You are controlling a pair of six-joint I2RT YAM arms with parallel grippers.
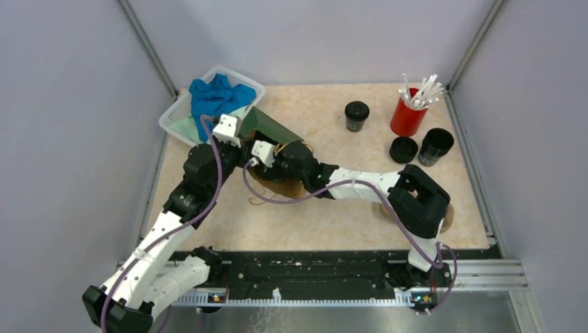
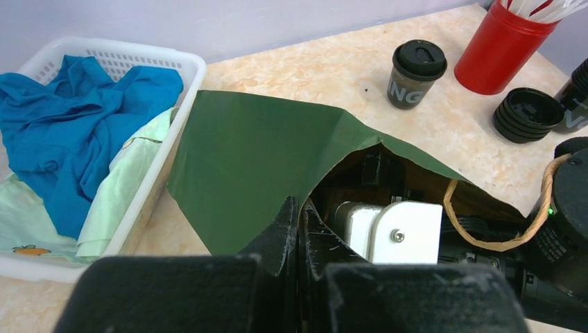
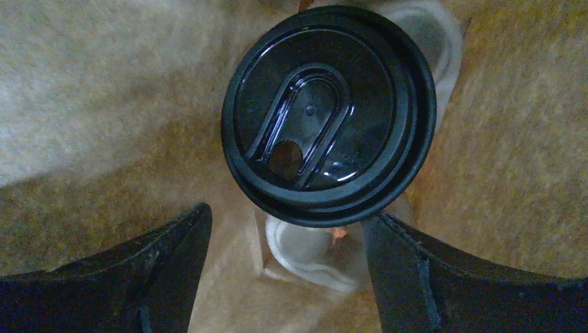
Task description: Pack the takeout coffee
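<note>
A paper bag, green outside (image 2: 249, 159) and brown inside, stands at the table's middle-left. My left gripper is shut at the bag's rim, with the green paper rising at its tips; whether paper is pinched is hard to tell. My right gripper is down inside the bag, open. Just beyond its fingers, in the right wrist view, a black-lidded cup (image 3: 374, 118) sits on a pale cup holder (image 3: 298, 243). A twine handle (image 2: 499, 244) hangs at the bag's opening.
A white basket with cloths (image 1: 173, 111) stands back left. At the back right are another lidded cup (image 1: 356, 114), a red straw holder (image 1: 405, 121), stacked lids (image 1: 403, 149) and dark cups (image 1: 435, 146). The front of the table is mostly clear.
</note>
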